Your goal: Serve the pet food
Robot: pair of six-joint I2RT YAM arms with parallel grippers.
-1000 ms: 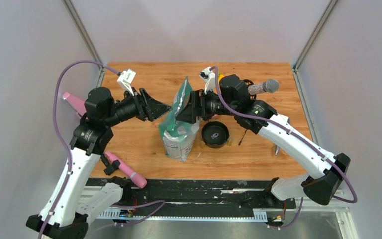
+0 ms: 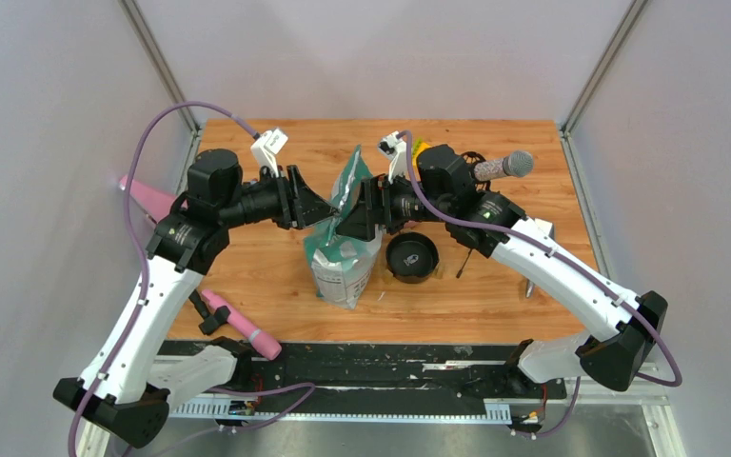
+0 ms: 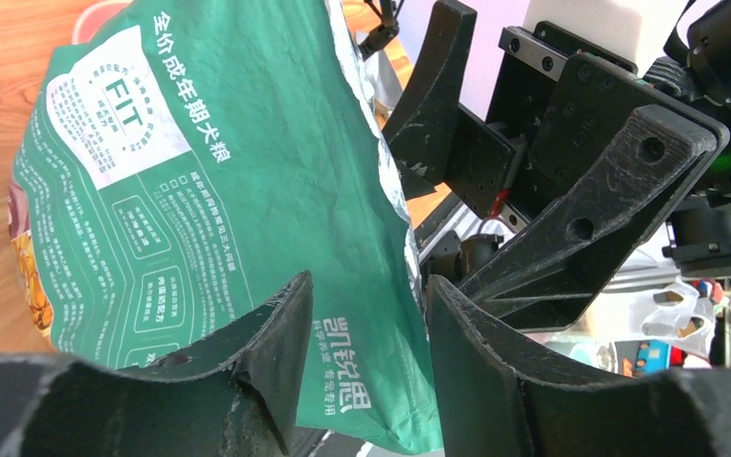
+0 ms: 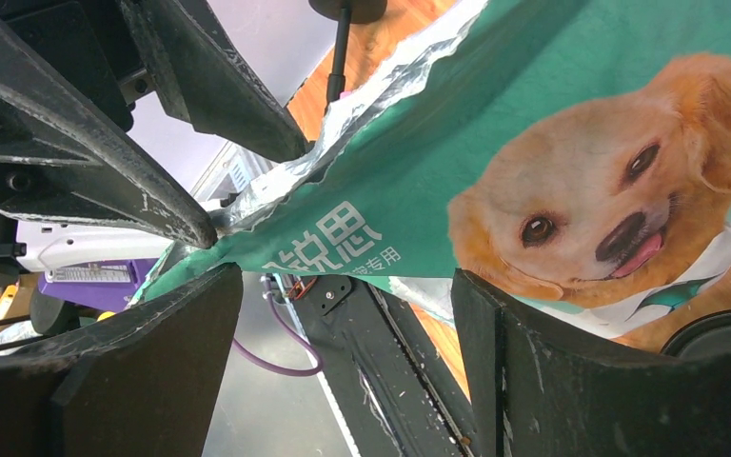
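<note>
A teal pet food bag (image 2: 341,267) stands upright mid-table, a puppy's face printed on it (image 4: 609,190) and a silver torn top edge running along it. My left gripper is part open at that top edge, its fingertips against the teal film. My right gripper is open at the bag's top from the other side, its fingers spread below the printed puppy. Whether film is pinched by either is unclear. A black bowl (image 2: 411,255) sits right of the bag.
A pink cylinder (image 2: 257,333) with a black mount lies at the front left. A microphone (image 2: 509,164) and other items sit at the back right, partly behind the right arm. The back left of the table (image 2: 295,143) is clear.
My left arm has moved rightward and slightly up toward the bag's top. The right arm and the bag look almost unchanged.
</note>
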